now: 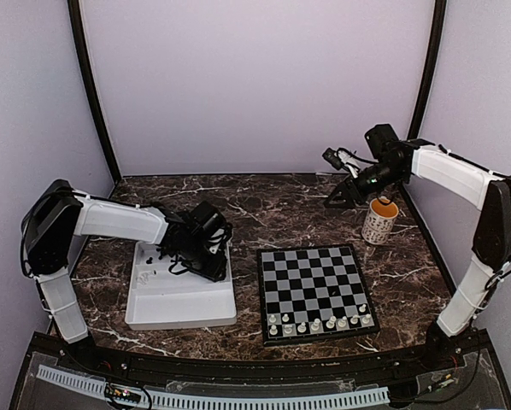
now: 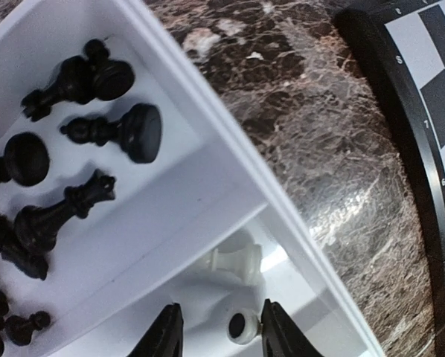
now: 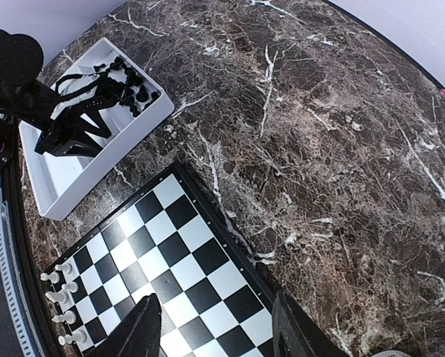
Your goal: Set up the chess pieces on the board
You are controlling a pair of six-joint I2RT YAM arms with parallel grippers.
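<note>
My left gripper is down in the white tray [image 1: 181, 315], fingers part open around a white piece [image 2: 243, 326] at the right wall; whether it grips it cannot be told. Another white piece [image 2: 237, 262] lies beside it. Black pieces [image 2: 126, 132] lie in the tray's other compartment. The chessboard [image 1: 311, 282] has white pieces [image 1: 315, 327] standing along its front edge, its other squares mostly empty. My right gripper hangs open above the board's far right area, nothing seen between its fingers.
An orange-lined patterned cup [image 1: 377, 227] stands right of the board, near the right arm. The marble table [image 1: 273, 205] is clear behind the board. Walls border both sides.
</note>
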